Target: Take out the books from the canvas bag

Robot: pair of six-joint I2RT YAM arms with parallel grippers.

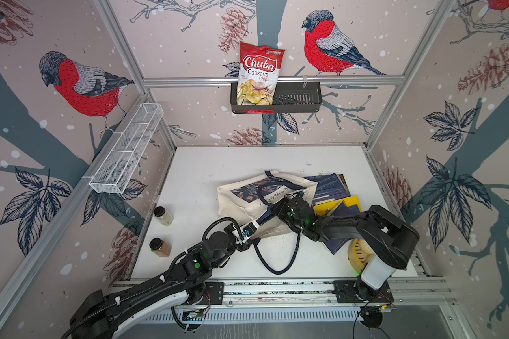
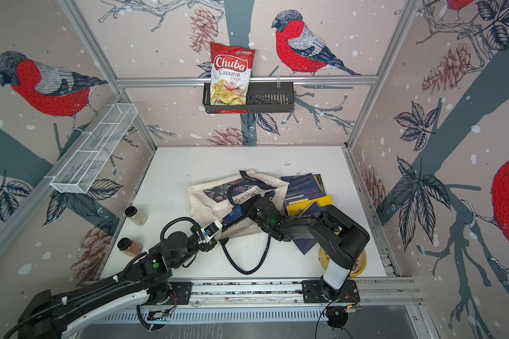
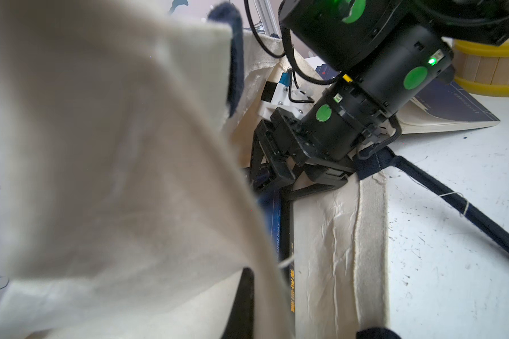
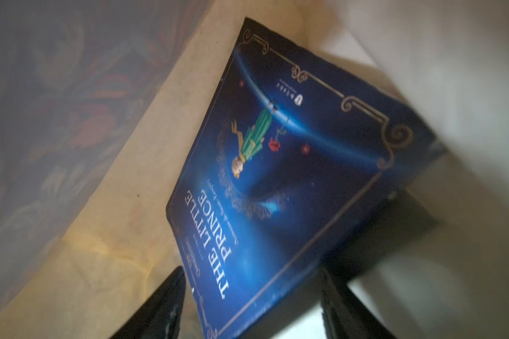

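The cream canvas bag [image 1: 230,197] lies with its mouth toward me. Inside, a blue book, The Little Prince [image 4: 277,163], sits tilted, and a dark book [image 4: 390,237] shows partly under it. My right gripper reaches into the mouth, its fingers parted on either side of the blue book's near end, without a visible grip on it. At the bag's lower left edge is my left gripper [image 1: 251,230], shut on the canvas; the cloth hides most of its fingers in the left wrist view. Right of the bag lie a navy book [image 1: 325,186] and a yellow one [image 1: 350,200].
Another navy book [image 2: 305,244] lies under the right arm. A round yellow-rimmed container [image 1: 356,257] stands at the front right, two jars [image 1: 163,215] on the left. A dark strap loop [image 1: 277,273] hangs toward the front. The back of the table is clear.
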